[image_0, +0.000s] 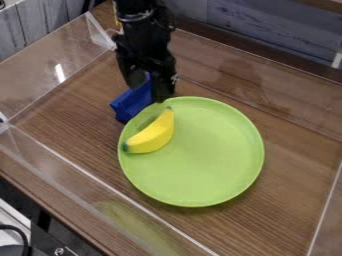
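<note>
My black gripper (144, 78) hangs at the top centre, open, its fingers just over and partly hiding a blue object (128, 106). The blue object lies on the wooden table beside the left rim of a green plate (201, 170). A yellow banana (148, 137) lies on the plate's left side, a little below the gripper.
The wooden tabletop (278, 125) is clear to the right of the plate. Clear plastic panels run along the left and front edges. A grey-blue wall stands at the back, and a black cable shows at the bottom left.
</note>
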